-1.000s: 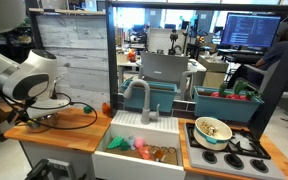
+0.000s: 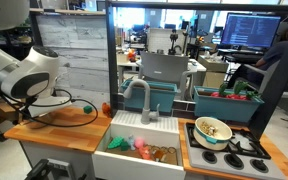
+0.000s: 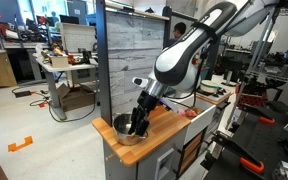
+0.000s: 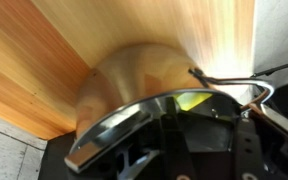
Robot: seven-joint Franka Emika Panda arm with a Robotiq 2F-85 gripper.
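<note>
A shiny metal pot (image 3: 121, 130) stands on the near end of the wooden counter (image 3: 162, 130). My gripper (image 3: 138, 124) is down at the pot's right side, dark against it. From the wrist, the pot's curved wall (image 4: 134, 78) and its bright rim cross the view. A loop-shaped wire handle (image 4: 246, 82) sticks out at the right, and a small patch of yellow (image 4: 191, 101) shows beyond the rim. The gripper is shut at the bottom of that view; its fingertips are dark and partly lost against the pot, with no object visible between them.
Right of the counter is a white sink (image 2: 144, 139) holding colourful toy items, with a grey faucet (image 2: 149, 97) behind. Farther right, a bowl (image 2: 213, 130) rests on the stove (image 2: 234, 160). A dark upright post (image 3: 103, 60) rises close behind the pot.
In exterior view 1 the white arm has risen slightly over the counter's left end. The sink and stove areas look the same.
</note>
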